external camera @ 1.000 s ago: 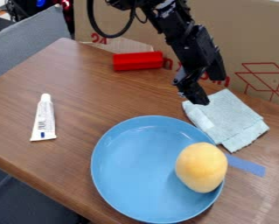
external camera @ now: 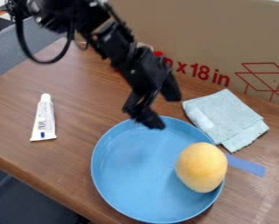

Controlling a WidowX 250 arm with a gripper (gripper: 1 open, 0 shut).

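Observation:
My black gripper (external camera: 153, 105) hangs over the back left rim of a blue plate (external camera: 142, 179), open, with its lower finger pointing down toward the plate. A round yellow object (external camera: 201, 164) rests in the right part of the plate. A white tube (external camera: 44, 117) lies alone on the wooden table at the left. A folded pale cloth (external camera: 226, 117) lies behind the plate on the right. The arm hides most of a red object at the back.
A cardboard panel (external camera: 229, 39) with red print stands along the back. A strip of blue tape (external camera: 247, 165) is right of the plate. The table (external camera: 72, 83) is clear around the tube and at the back left.
My gripper has moved down and to the left, from above the cloth to over the plate's back rim. The arm now covers much of the red object.

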